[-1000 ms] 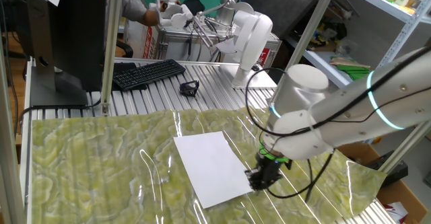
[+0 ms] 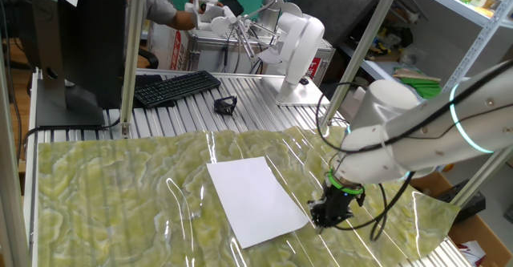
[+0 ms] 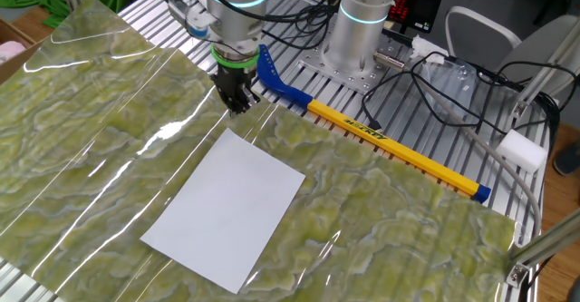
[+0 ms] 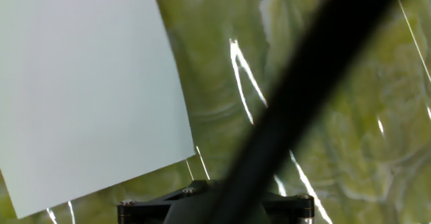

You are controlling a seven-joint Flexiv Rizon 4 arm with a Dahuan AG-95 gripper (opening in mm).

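Note:
A white sheet of paper lies flat on the green marbled cover; it also shows in exterior view 2 and fills the left of the wrist view. My black gripper hangs beside one corner of the sheet, pointing down. From the other side, the gripper appears just beyond the sheet's far corner. Only dark upper parts of the gripper show along the wrist view's bottom edge, with a black cable across them. Its fingertips are too small or hidden to read.
A blue and yellow hockey stick lies along the cover's edge near the robot base. Beyond the cover are a keyboard, a small black object and a white stand. The cover left of the paper is clear.
In exterior view 1 my gripper has shifted right, away from over the paper's corner, and the arm and its cable have moved with it. The paper has stayed put.

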